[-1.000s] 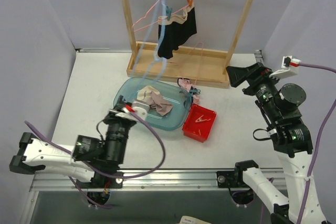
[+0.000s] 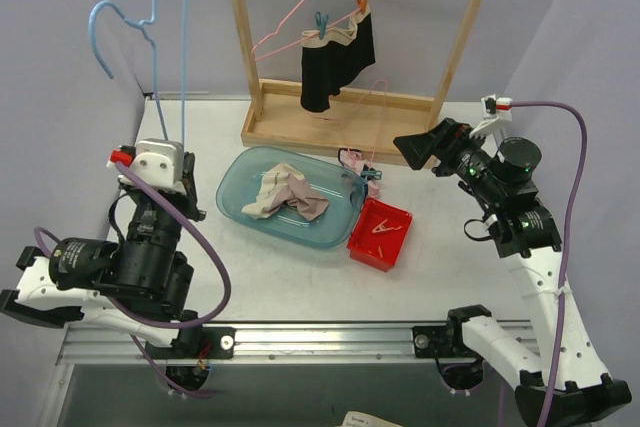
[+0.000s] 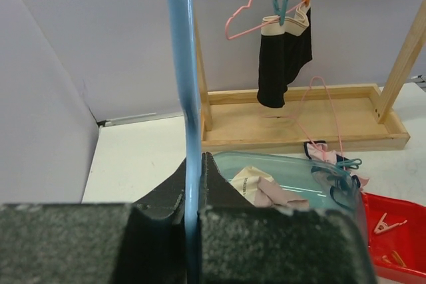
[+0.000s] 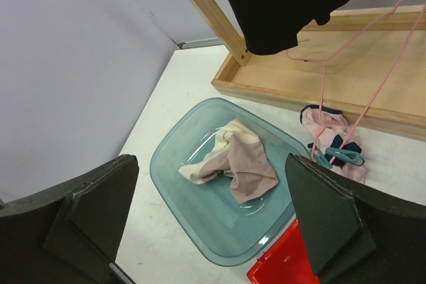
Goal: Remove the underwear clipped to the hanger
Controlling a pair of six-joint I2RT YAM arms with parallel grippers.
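Black underwear with a beige waistband hangs from a pink hanger on the wooden rack. A blue clip and an orange clip pin it there. My left gripper, at the left of the table, is shut on a light blue hanger that rises in front of its camera; nothing is clipped to the part in view. To the right, my right gripper stands open and empty, below and apart from the underwear. In the right wrist view, the black cloth shows beyond its spread fingers.
A teal tray holds crumpled beige and pink cloth. Beside it, a red box contains clothespins. A pink garment with a blue clip lies by a lower pink hanger. The wooden rack's base stands behind.
My left gripper has swung left with the blue hanger, away from the pink hanger and tray. The right gripper has moved left. The underwear hangs as before.
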